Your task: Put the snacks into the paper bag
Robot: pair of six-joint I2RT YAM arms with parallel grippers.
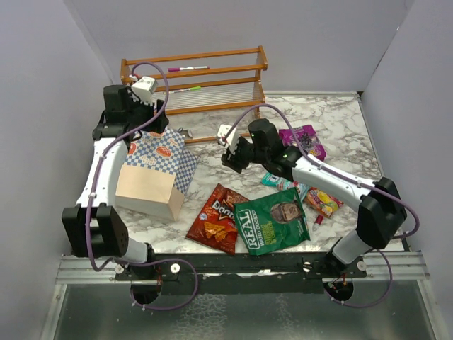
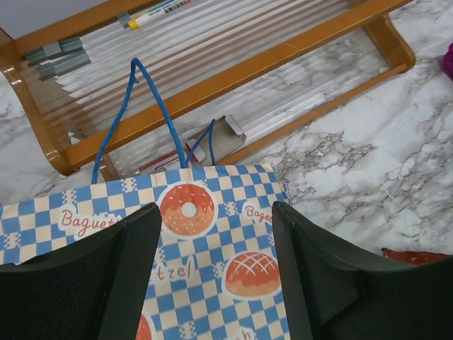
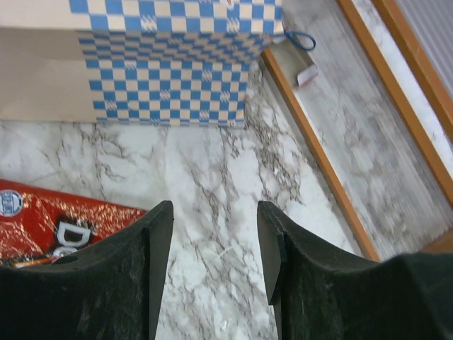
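The paper bag (image 1: 147, 191) lies at the left, blue-and-white checked with printed bagels and a plain side. My left gripper is open over its checked face (image 2: 212, 297). My right gripper stands part open above bare marble right of the bag, nothing between its fingers. In the top view a red Doritos bag (image 1: 212, 219), a green REAL chips bag (image 1: 272, 227), a purple pack (image 1: 315, 142), a light-blue pack (image 1: 276, 180) and a colourful orange pack (image 1: 322, 202) lie to the right, partly hidden by the right arm.
A wooden two-tier rack (image 1: 195, 59) with pens stands at the back. Bare marble (image 1: 325, 113) shows at the back right and between bag and snacks. A small red item (image 1: 318, 219) lies near the right front.
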